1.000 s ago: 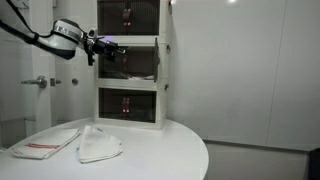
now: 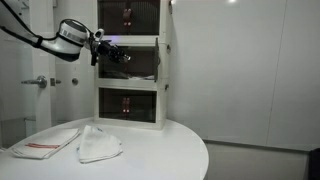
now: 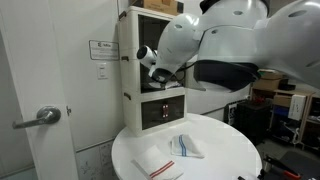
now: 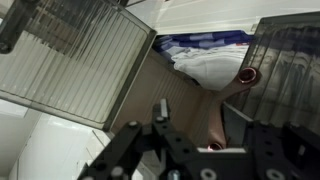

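My gripper [image 2: 121, 53] is at the middle compartment of a tall white cabinet [image 2: 162, 104]. In the wrist view the gripper has its dark fingertips apart, part open. A curved brown handle [image 4: 244, 82] runs down beside and partly behind the fingers; whether they touch it is unclear. A ribbed, see-through door panel [image 4: 92, 68] stands swung out at the left. Folded cloths [image 4: 208, 58], white and blue-patterned, lie inside the compartment. Exterior view 2 has the gripper mostly hidden by the arm [image 3: 195, 45].
Two folded cloths, one with a red stripe [image 2: 45, 145] and a whiter one [image 2: 98, 145], rest on the round white table [image 2: 165, 155]. The table's right side is clear. The upper and lower cabinet doors [image 2: 127, 104] look shut.
My gripper has shifted slightly right and down at the middle compartment. The cloths on the table have stayed in place.
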